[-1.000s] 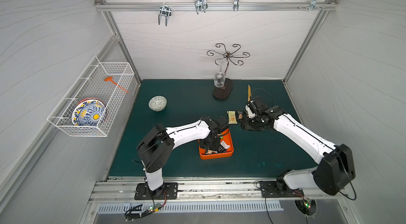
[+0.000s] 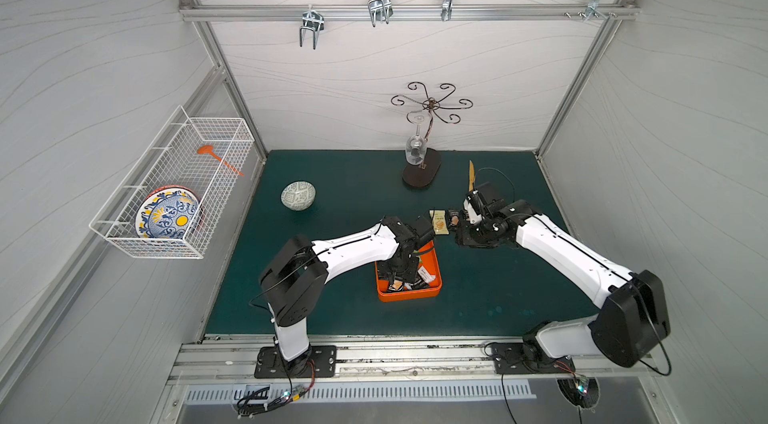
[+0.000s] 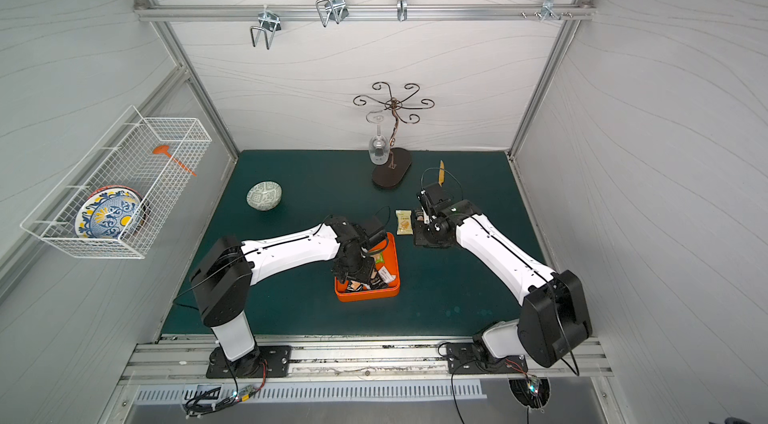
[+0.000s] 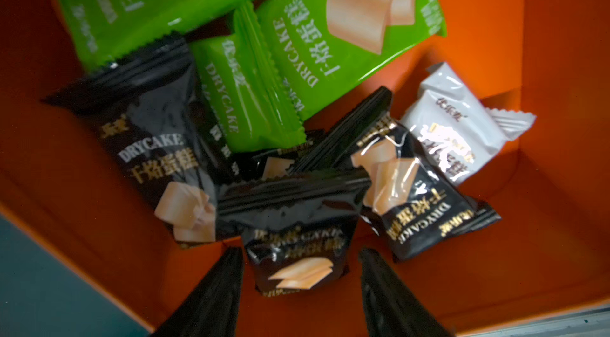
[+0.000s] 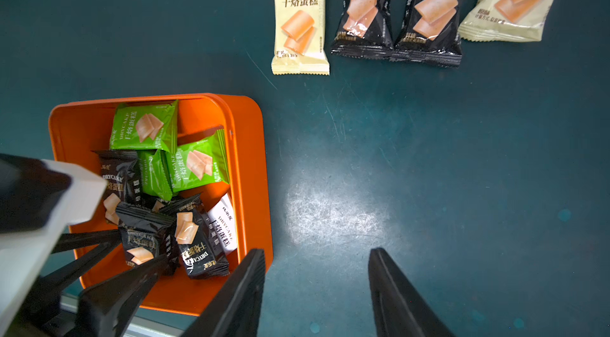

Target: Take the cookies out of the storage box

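Packaged cookies lie in the orange storage box (image 5: 249, 165): green packets (image 4: 355, 25), several black packets and a white packet (image 4: 457, 124). In the left wrist view my left gripper is open, its fingers spread to either side of one black packet (image 4: 295, 222). Whether they touch it I cannot tell. My right gripper stands open over the table right of the box, with nothing between its fingers. Beyond it in the right wrist view lie cookies in a row: a cream packet (image 5: 301, 12), two black packets (image 5: 438, 9) and another cream one at the right.
A patterned bowl (image 2: 298, 196) sits at the back left. At the back stands a dark metal rack (image 2: 421, 169) with a wine glass (image 2: 416, 149). The wire basket (image 2: 224, 136) on the left wall holds plates. Bare table lies right of the box.
The right arm has barely moved. The box stays in place.
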